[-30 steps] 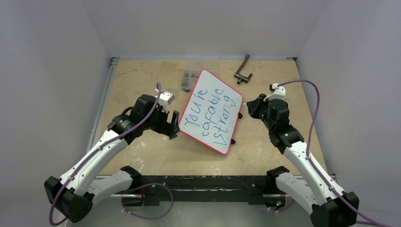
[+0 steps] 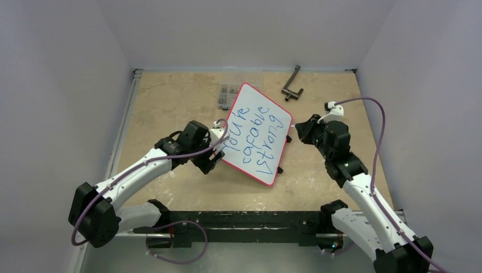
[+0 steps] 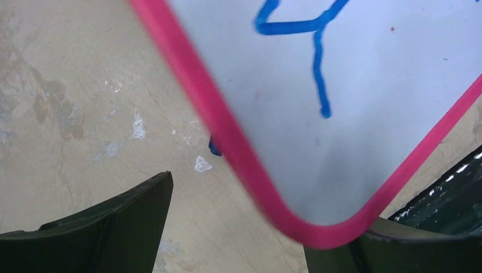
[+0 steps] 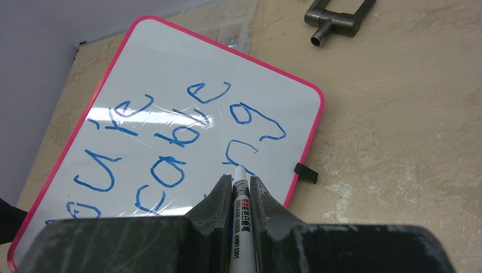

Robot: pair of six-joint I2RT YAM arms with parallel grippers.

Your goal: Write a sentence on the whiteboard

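The whiteboard (image 2: 256,170) with a pink rim lies tilted mid-table, bearing blue handwriting that reads roughly "You're capable, strong", partly hard to tell. My left gripper is at the board's lower left corner, fingers apart, the corner between or just above them; contact cannot be told. My right gripper (image 2: 301,128) hangs just right of the board, shut on a white marker (image 4: 241,227), whose tip points toward the board in the right wrist view.
A clear parts box (image 2: 226,91) and a dark metal bracket (image 2: 293,92) lie behind the board. Black blocks (image 4: 306,173) sit at the board's right edge. The table is bare at both sides.
My left gripper has moved right onto the board's lower left corner, and its wrist has turned. The right arm has barely moved.
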